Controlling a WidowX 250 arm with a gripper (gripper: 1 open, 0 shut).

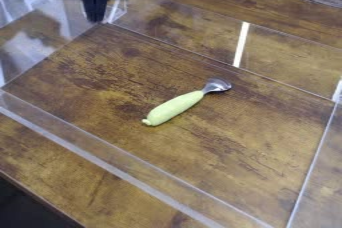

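Observation:
A utensil with a pale yellow-green handle [174, 108] and a metal head [215, 86] lies diagonally near the middle of the wooden surface. My gripper [95, 12] hangs at the top left, beyond the far left part of the clear-edged work area, well apart from the utensil. It is dark and blurred, so whether it is open or shut does not show.
Clear plastic walls [127, 186] border the wooden table [267, 152], with a white strip [241, 44] along the back. The wood around the utensil is bare.

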